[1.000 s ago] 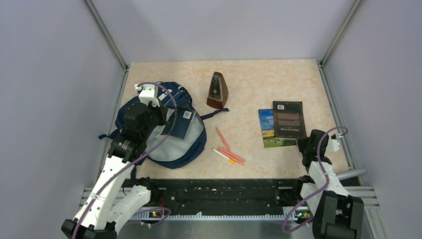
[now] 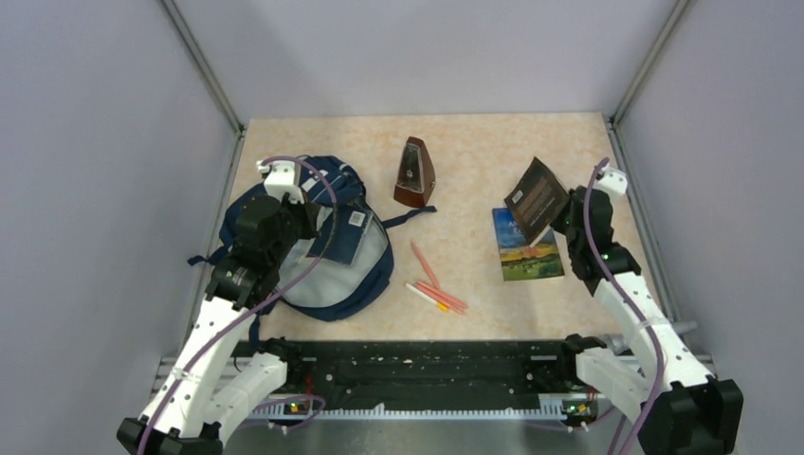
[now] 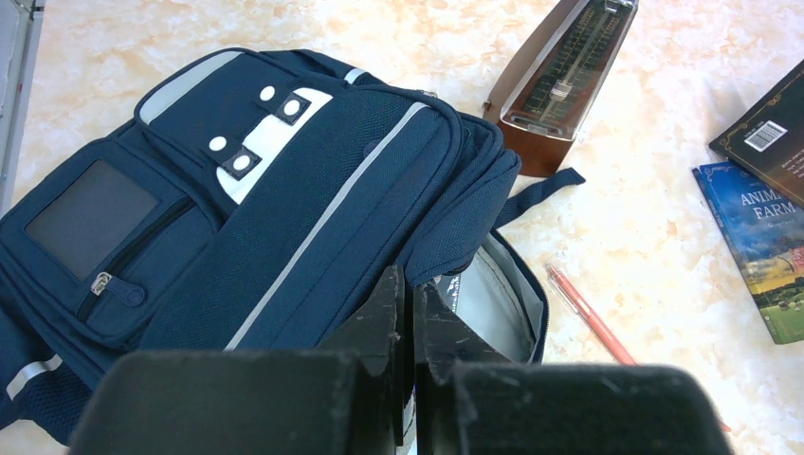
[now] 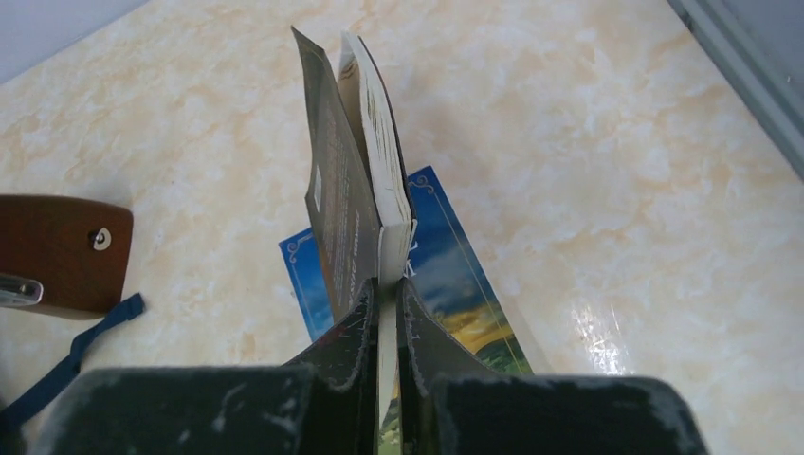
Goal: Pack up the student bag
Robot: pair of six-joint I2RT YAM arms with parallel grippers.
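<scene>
The navy backpack [image 2: 353,284] lies open on the left, a dark book [image 2: 332,242] inside. My left gripper is shut on the fabric at the bag's upper edge [image 3: 446,227]. My right gripper is shut on the brown-black book [image 2: 536,199], lifted by one edge and tilted above the blue Animal Farm book [image 2: 521,265], its cover slightly spread. Pink pens [image 2: 441,294] and a white pen with yellow end [image 2: 422,293] lie right of the bag.
A wooden metronome [image 2: 414,175] stands at the back middle, beside a bag strap [image 2: 422,210]. The back right of the table is clear.
My right gripper has moved up and back, lifting and tilting the brown book off the table. The left arm and bag have not moved.
</scene>
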